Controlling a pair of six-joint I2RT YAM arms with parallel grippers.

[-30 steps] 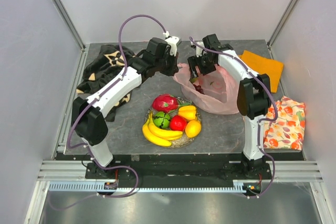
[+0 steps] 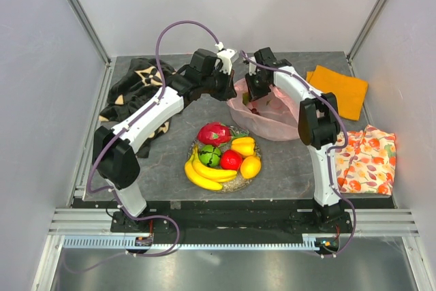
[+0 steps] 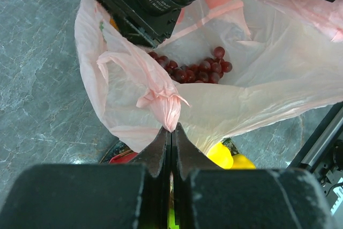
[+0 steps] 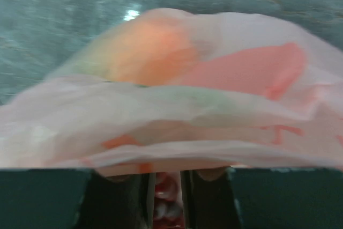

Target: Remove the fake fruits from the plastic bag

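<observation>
A pink translucent plastic bag [image 2: 272, 124] lies at upper centre of the table. My left gripper [image 2: 231, 93] is shut on its rim; in the left wrist view a twisted pink fold runs into the shut fingertips [image 3: 170, 132]. My right gripper [image 2: 253, 95] is down in the bag, its body hiding part of the inside. Red grapes [image 3: 203, 71] lie on the bag floor. In the right wrist view red grapes [image 4: 166, 197] show between or just beyond the right fingers; its grip is partly hidden by the bag. Something orange [image 4: 153, 52] shows through the plastic.
A bowl of fake fruit [image 2: 238, 178] holds bananas, watermelon, peppers and others at front centre. A dark patterned cloth [image 2: 129, 93] lies left, an orange cloth [image 2: 347, 93] and a fruit-print cloth [image 2: 371, 161] right. Bare table shows at front left.
My right arm has shifted left from a second ago, its gripper deeper in the bag, and the bag's right side has moved left. The left arm is nearly still.
</observation>
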